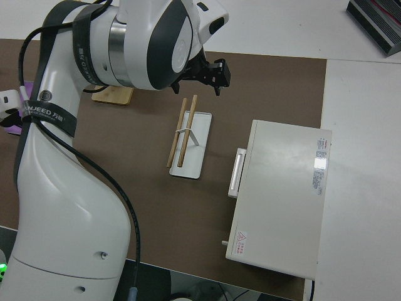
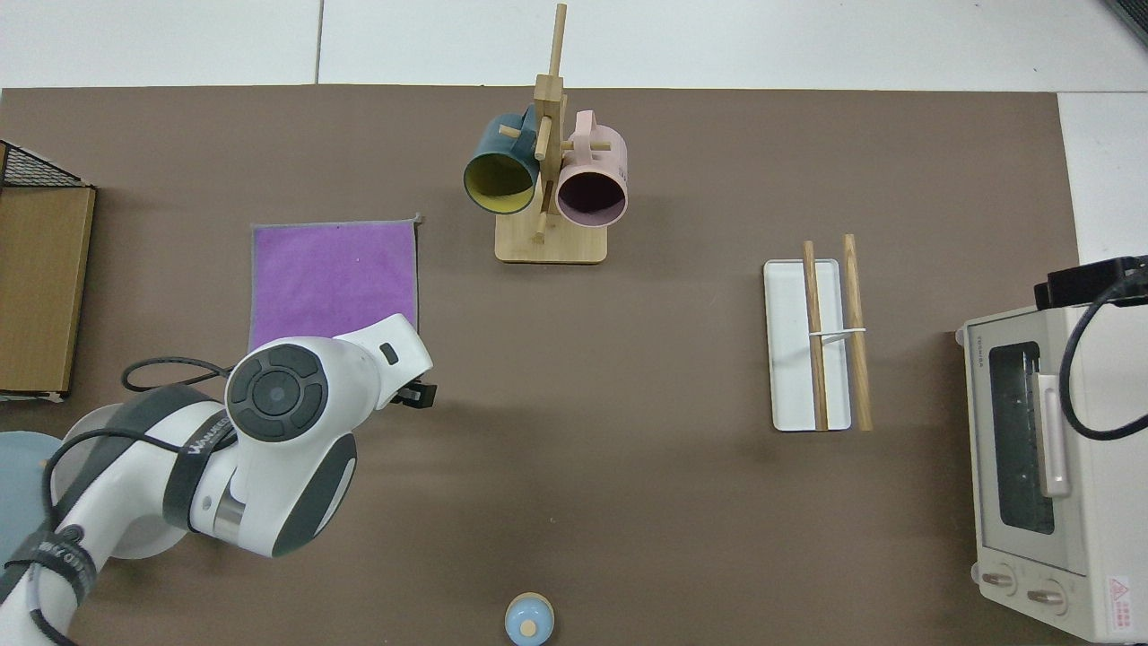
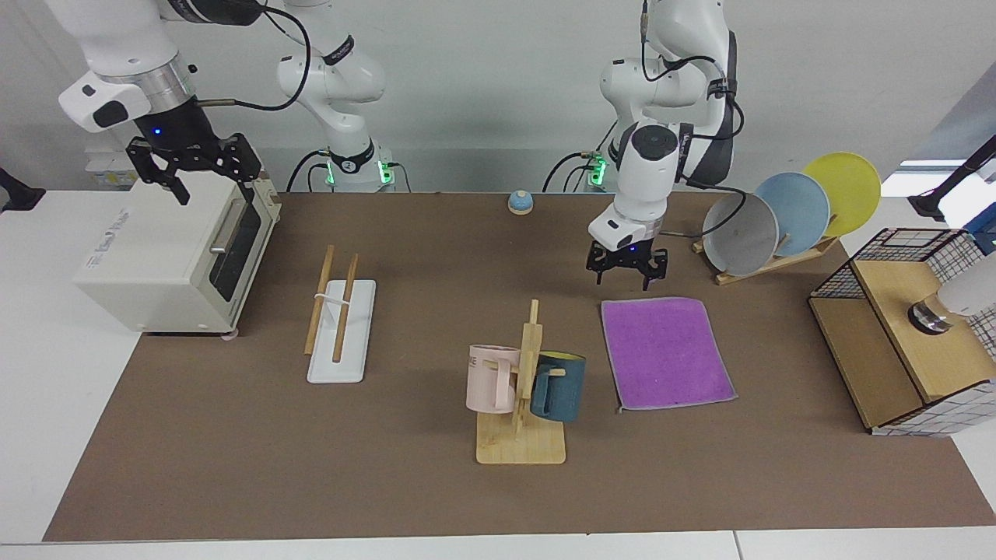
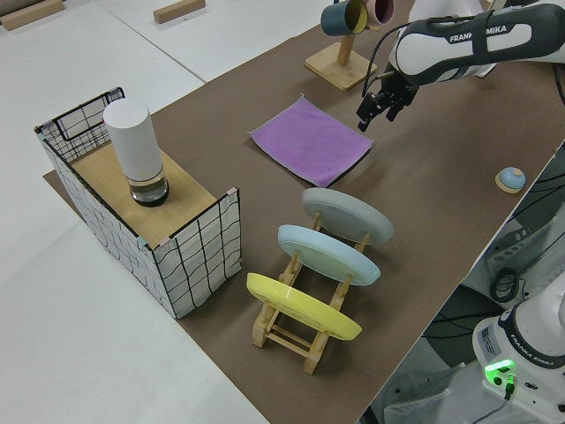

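One arm's black gripper (image 3: pixel 626 266) hangs open low over the brown mat, just behind the purple cloth (image 3: pixel 668 355) and left of the plate rack with grey (image 3: pixel 741 233), blue and yellow plates in the left view; in the right view this gripper (image 4: pixel 380 106) is small and dark. The other black gripper (image 3: pixel 201 177) is over the white toaster oven (image 3: pixel 159 280), also open. A mug tree (image 3: pixel 520 448) holds a pink mug (image 3: pixel 485 383) and a teal mug (image 3: pixel 560 397). A small blue round object (image 3: pixel 520 202) lies at the mat's edge.
A white board with two wooden sticks (image 2: pixel 786 344) lies left of the oven in the top view. A wire-sided wooden shelf (image 3: pixel 878 364) with a white cylinder (image 4: pixel 132 141) stands at one end. The mat's middle is clear.
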